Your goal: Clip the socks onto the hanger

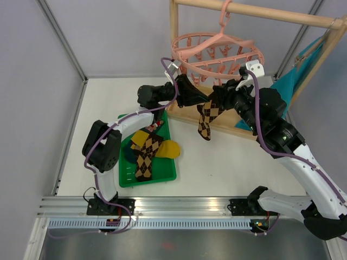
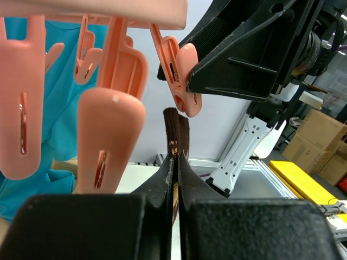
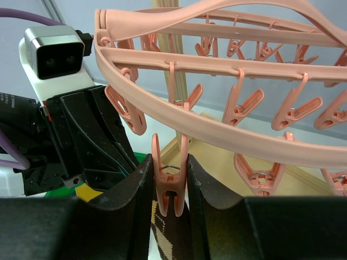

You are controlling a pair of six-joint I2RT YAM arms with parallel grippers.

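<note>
A brown-and-tan argyle sock point(image 1: 209, 115) hangs below the pink round hanger point(image 1: 187, 53). My left gripper point(image 1: 207, 99) is shut on the sock's upper part; edge-on in the left wrist view, the thin sock point(image 2: 172, 127) rises from between the fingertips. Up close, my right gripper is shut on one pink clip point(image 3: 164, 187) of the hanger, squeezing its two arms. That clip's lower end point(image 2: 187, 103) is right at the sock's top edge. Whether the cloth sits inside the clip's mouth I cannot tell.
A green basket point(image 1: 169, 174) with another argyle sock point(image 1: 143, 165) and yellow cloths point(image 1: 169, 149) stands at left. The hanger hangs from a wooden bar point(image 1: 271, 13). Teal cloth point(image 1: 284, 89) drapes at the right. Neighbouring clips point(image 2: 111, 135) hang close to my left gripper.
</note>
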